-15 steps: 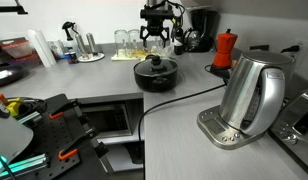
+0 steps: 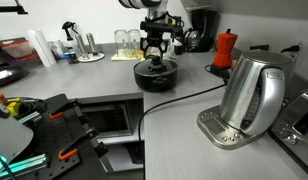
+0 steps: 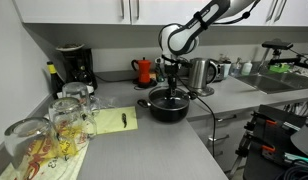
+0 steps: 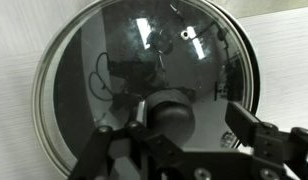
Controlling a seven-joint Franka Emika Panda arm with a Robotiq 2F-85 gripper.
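A black pot (image 2: 156, 79) with a glass lid (image 4: 79, 85) stands on the counter. The lid's round black knob (image 4: 171, 117) sticks up at its centre. My gripper (image 2: 159, 49) is over the lid, pointing down, with its fingers apart. In the wrist view the knob shows between the two fingers, nearer the left one. Whether either finger touches it cannot be told. The second exterior view has the gripper (image 3: 174, 86) low over the pot (image 3: 166, 107).
A steel kettle (image 2: 252, 95) on its base and a red moka pot (image 2: 224, 50) stand to the right. Several glasses (image 3: 69, 122) are at the pot's other side. A black cable (image 2: 179, 99) crosses the counter. Near the pot lies a knife (image 3: 124, 119).
The gripper has come down from well above the pot to close over the lid's knob. The pot and lid have stayed where they were.
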